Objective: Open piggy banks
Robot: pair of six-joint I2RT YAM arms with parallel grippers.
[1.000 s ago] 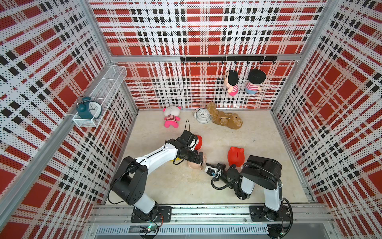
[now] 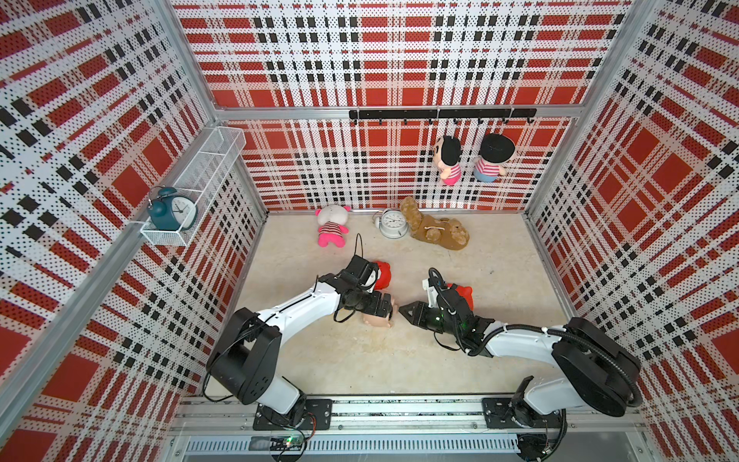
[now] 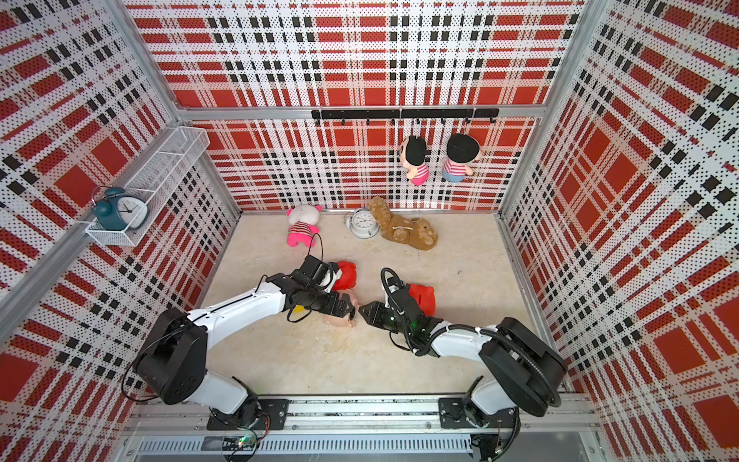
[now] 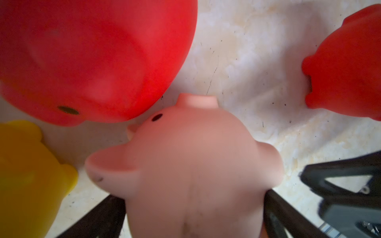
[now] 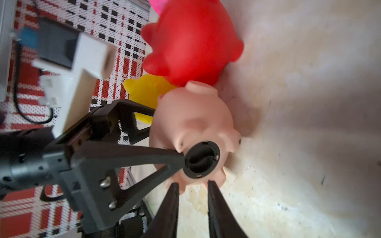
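Note:
A pink piggy bank (image 4: 194, 158) lies between the open fingers of my left gripper (image 2: 383, 306); whether they touch it is unclear. In the right wrist view its black bottom plug (image 5: 201, 158) faces my right gripper, which is part open just short of it, nothing between its fingertips. A large red piggy bank (image 4: 99, 51) sits beside the pink one, a yellow one (image 4: 27, 178) lies at its side, and another red one (image 4: 345, 67) is to the right, partly behind my right arm in the top views.
A pink-striped plush (image 2: 331, 227), a silver clock (image 2: 391, 223) and a brown plush (image 2: 438, 229) lie along the back wall. A wire basket (image 2: 204, 165) with a teal clock hangs on the left wall. The table's front is mostly clear.
My right arm has swung up and turned, its gripper now level with the pink bank and partly covering the right red bank. The left arm has barely moved.

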